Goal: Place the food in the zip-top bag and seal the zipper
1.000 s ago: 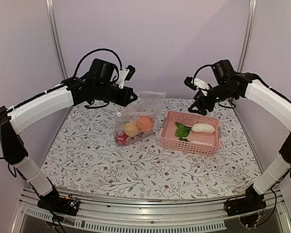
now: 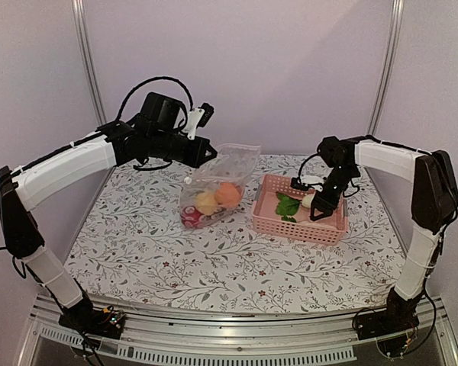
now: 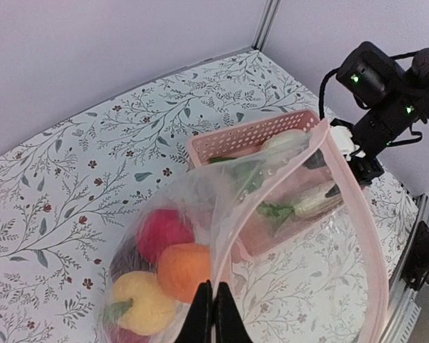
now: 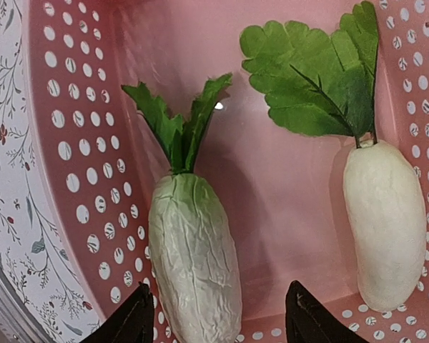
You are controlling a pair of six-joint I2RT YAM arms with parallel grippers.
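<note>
Shut on the rim of the clear zip top bag (image 2: 233, 164), my left gripper holds it up with its mouth agape. Inside the bag are an orange fruit (image 3: 184, 271), a yellowish one (image 3: 144, 304) and a red one (image 3: 164, 234). Two vegetables lie in the pink basket (image 2: 290, 231): a pale green cabbage-like one (image 4: 196, 261) and a white radish (image 4: 386, 221) with broad green leaves. My right gripper is over the basket, fingers apart on either side of the cabbage-like vegetable, not closed on it.
The basket's perforated walls rise close around the right gripper. Patterned table (image 2: 168, 267) lies clear in front of bag and basket. A wall stands behind.
My right gripper has come down into the basket and toward its near side, from above its back edge. The left arm and the bag have stayed still.
</note>
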